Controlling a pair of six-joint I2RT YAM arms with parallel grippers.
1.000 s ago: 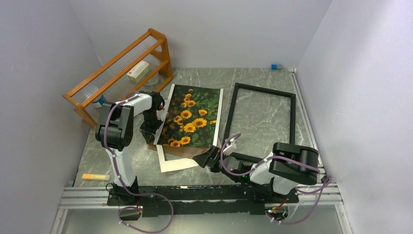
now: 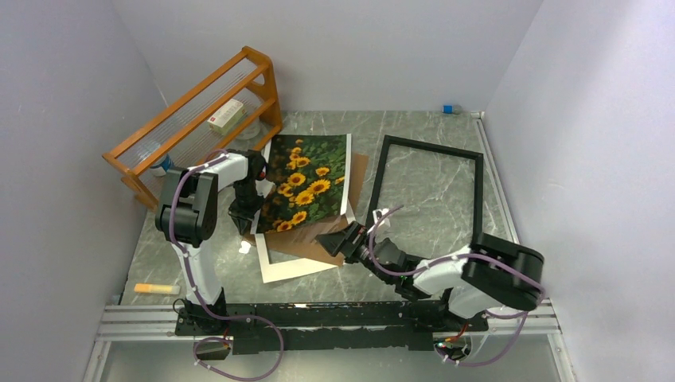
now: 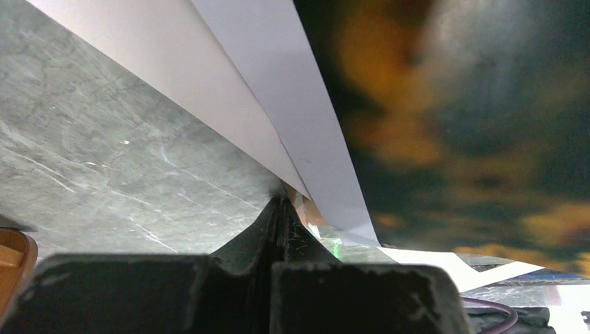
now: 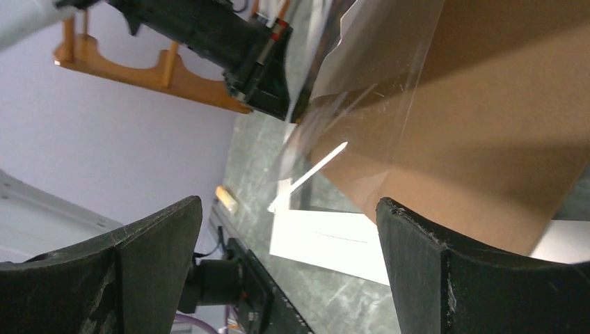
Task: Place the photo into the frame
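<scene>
The sunflower photo (image 2: 310, 179) with white side borders lies aslant over a brown board (image 2: 357, 181) and a white mat (image 2: 298, 269). At the photo's near-left corner my left gripper (image 2: 256, 208) is shut; its closed fingertips (image 3: 280, 212) meet the white border in the left wrist view. My right gripper (image 2: 328, 240) stands open just below the near-right corner, apart from the photo. Its fingers (image 4: 149, 268) are wide apart in the right wrist view, and a curved clear sheet (image 4: 389, 118) shows beyond them. The black frame (image 2: 380, 171) lies flat at the right.
A wooden rack (image 2: 271, 91) holding a small box (image 2: 228, 116) stands at the back left, close to the left arm. A yellow tube (image 2: 157, 289) rests at the front left. Bare table shows inside the black frame.
The photo's near-right corner has swung away from the front and slightly left, uncovering more brown board. My right gripper is now apart from that corner. The left gripper has stayed in place.
</scene>
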